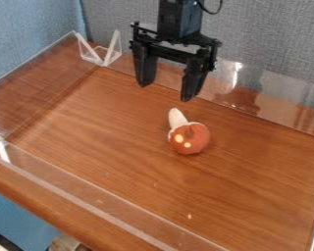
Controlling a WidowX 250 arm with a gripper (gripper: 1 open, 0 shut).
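Observation:
My black gripper (168, 77) hangs over the back of the wooden table, its two fingers spread wide with empty space between them. Below it and slightly to the right, a plush toy (188, 138) lies on the wood, with an orange-red round part, pale spots and a cream-white elongated part pointing toward the back left.
The wooden tabletop (94, 137) is clear around the toy. Transparent edging runs along its back, front and right side. A white wire-like frame (99, 51) stands at the back left corner. Grey and blue padded walls enclose the back and left.

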